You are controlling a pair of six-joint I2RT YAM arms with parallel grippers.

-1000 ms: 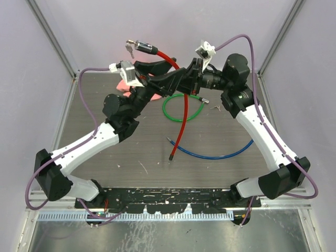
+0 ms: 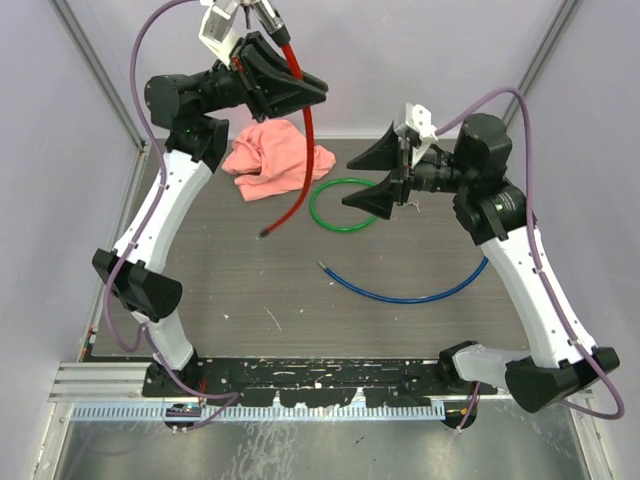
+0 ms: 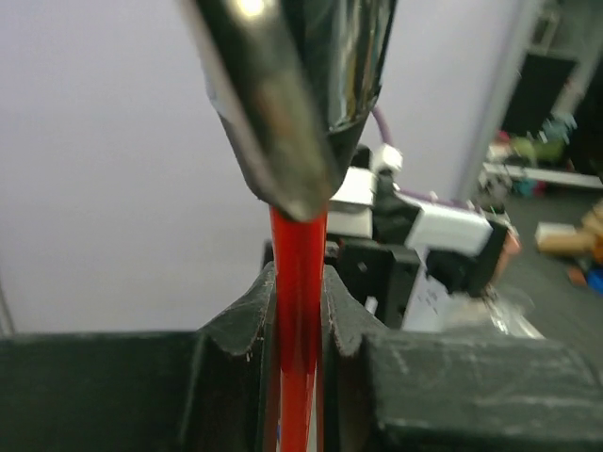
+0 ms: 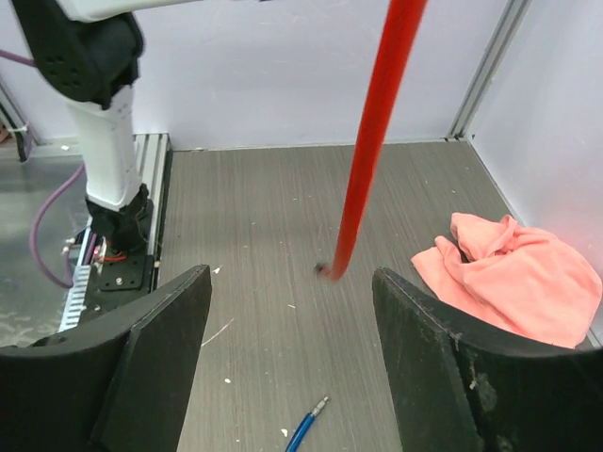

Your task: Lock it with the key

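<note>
In the top view a red cable lock hangs from my left gripper, which is shut on it. Its metal lock head sticks up at the top edge, with small metal parts beside it that are partly cut off. The cable's dark free end dangles over the table. In the left wrist view the lock head fills the upper middle and the red cable runs between the fingers. To the right of the cable, my right gripper stands open and empty; in its wrist view the cable hangs beyond the fingertips.
A green cable lock lies coiled on the table below my right gripper, with loose keys close by. A blue cable curves farther forward. A crumpled pink cloth lies at the back left. The front left is mostly bare.
My left gripper has swung up and to the left with the red lock. The right gripper, earlier closed at the cable beside the left, is now open and apart, slightly right.
</note>
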